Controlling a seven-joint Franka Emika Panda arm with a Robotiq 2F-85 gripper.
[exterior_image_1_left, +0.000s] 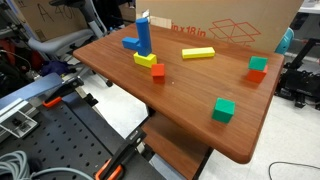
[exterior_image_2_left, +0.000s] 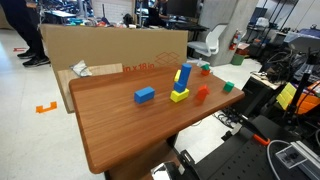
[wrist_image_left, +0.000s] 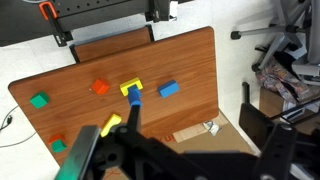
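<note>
My gripper is open high over the table, nothing between its fingers. A blue block (exterior_image_1_left: 144, 36) stands upright, apparently on a yellow block (exterior_image_1_left: 146, 60); the exact contact is unclear. Beside them another blue block (exterior_image_2_left: 144, 95) lies flat. A red block (exterior_image_1_left: 158, 71) sits close by, and a long yellow block (exterior_image_1_left: 198, 51) lies farther back. Toward the table's far end, a green block (exterior_image_1_left: 259, 63) rests on a red block (exterior_image_1_left: 257, 76). Near the rounded corner is a lone green block (exterior_image_1_left: 223, 110). The fingertips are not clearly visible in the exterior views.
The brown wooden table (exterior_image_2_left: 115, 130) has free room across the end beyond the flat blue block. A cardboard panel (exterior_image_2_left: 120, 48) stands along one long side. The black robot base table (exterior_image_1_left: 65, 140) adjoins the other side, across a gap.
</note>
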